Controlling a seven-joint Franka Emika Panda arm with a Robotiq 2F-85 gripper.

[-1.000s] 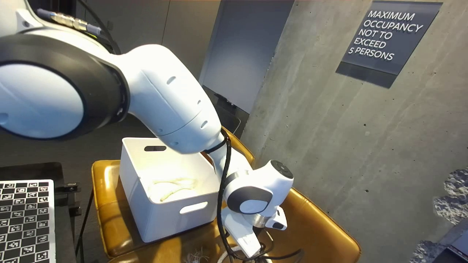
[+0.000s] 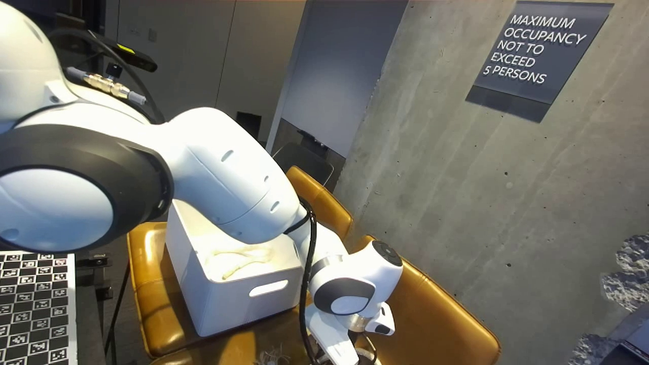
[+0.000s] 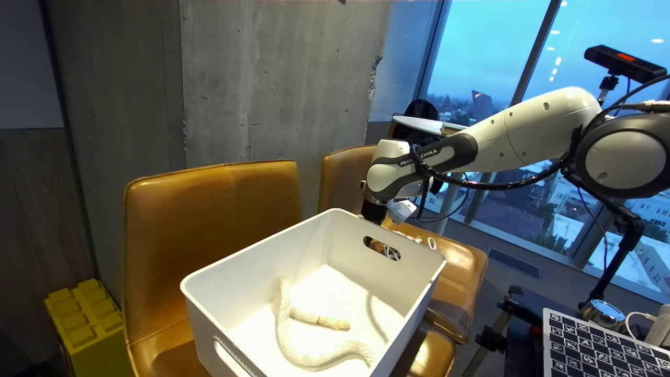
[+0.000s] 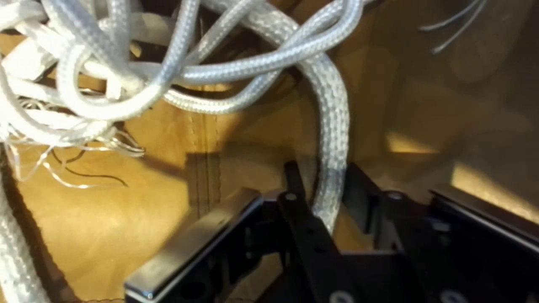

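In the wrist view a thick white braided rope (image 4: 333, 116) curves down over the tan chair seat, its lower end passing between the two fingers of my gripper. The fingers stand part open, with a finger (image 4: 294, 182) to the rope's left and the other to its right. Thinner white cords (image 4: 242, 70) lie tangled at the upper left. The white bin (image 3: 389, 276) beside the arm has a pale rope (image 3: 289, 339) on its floor. Exterior view 1 shows the hand (image 2: 347, 292) low over the chair, its fingertips out of sight.
The bin's near wall (image 2: 249, 298) stands close to the hand. Chair backs (image 2: 438, 304) rise behind it, with a concrete wall (image 2: 487, 201) beyond. A checkered board (image 2: 36, 310) lies off to the left.
The arm has come down, its elbow and hand sitting lower in exterior view 1. The bin has stayed in place.
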